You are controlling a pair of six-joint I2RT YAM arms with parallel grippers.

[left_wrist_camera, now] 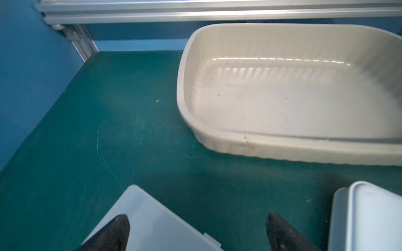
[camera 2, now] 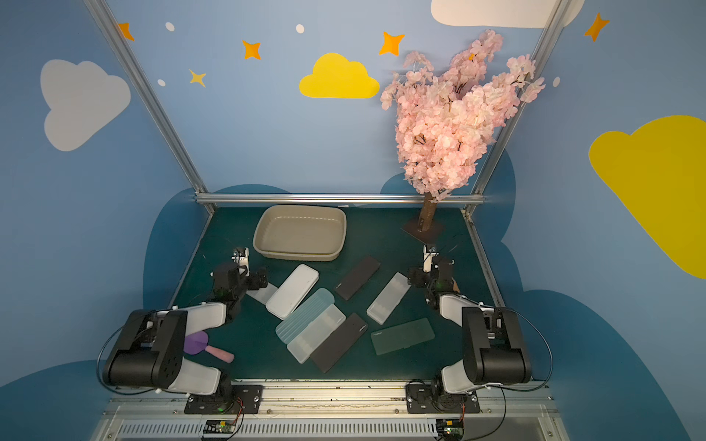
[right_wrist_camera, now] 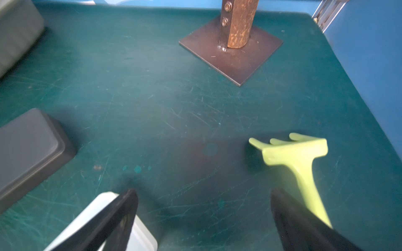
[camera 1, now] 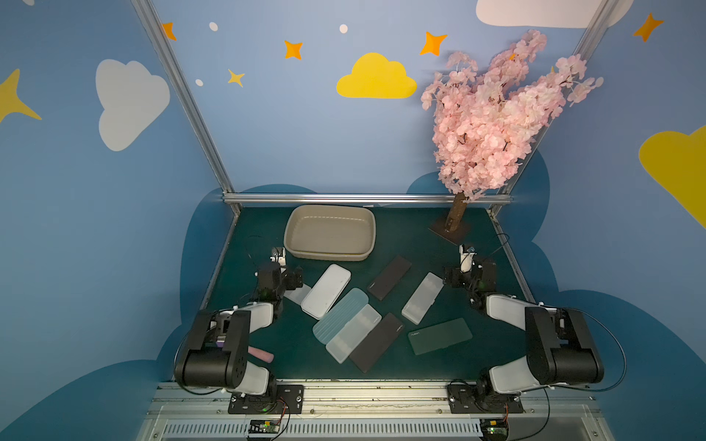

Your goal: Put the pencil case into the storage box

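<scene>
Several pencil cases lie on the green table: a white one, a dark one near the middle, a translucent white one, a blue one, a clear one beside it, another dark one and a green one. At the back left stands the beige storage box, empty. My left gripper is open above a pale flat case, left of the white one. My right gripper is open, the translucent case beside its left finger. Neither holds anything.
A tree with pink blossoms stands on a metal base at the back right. A yellow-green rake lies near my right gripper, and a pink-handled tool at the front left. Bare table separates box and tree.
</scene>
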